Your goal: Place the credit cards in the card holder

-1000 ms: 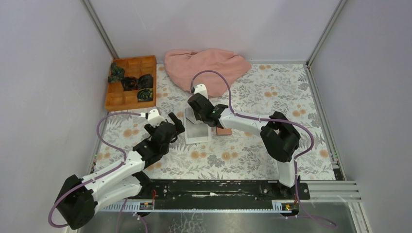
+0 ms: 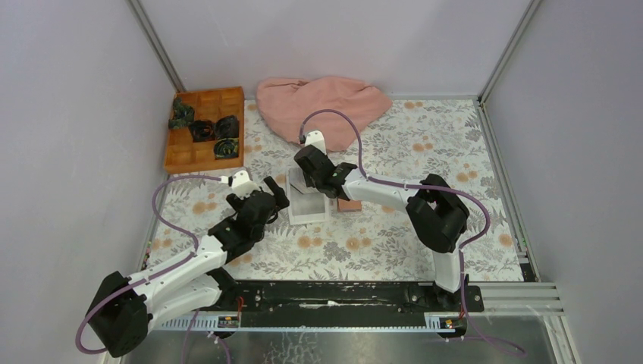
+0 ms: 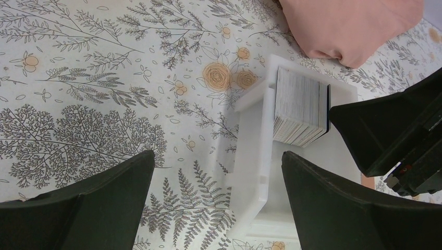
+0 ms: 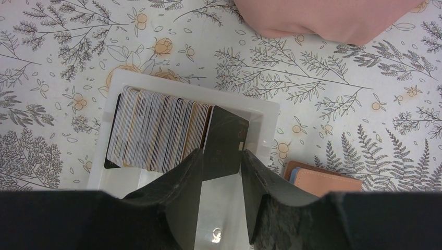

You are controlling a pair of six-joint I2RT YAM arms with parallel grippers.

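The white card holder (image 2: 308, 218) lies on the patterned cloth between my two arms. A row of upright cards (image 4: 154, 130) fills its far end, with a black card (image 4: 225, 138) leaning at the right of the row. Over that card, my right gripper stands part open, one finger at each side of it; whether the fingers touch it is unclear. On the left of the holder, my left gripper is wide open with nothing between its fingers. Beyond its right finger, the same stack (image 3: 299, 107) shows inside the holder's walls.
A brown leather wallet (image 4: 326, 181), with a blue edge showing inside, lies just right of the holder. Pink cloth (image 2: 322, 106) is spread behind. An orange sectioned box (image 2: 182, 158) with dark items stands at the back left. The cloth's right side is clear.
My right gripper has shifted very slightly to the right over the holder. The left arm, holder and surrounding objects look unmoved.
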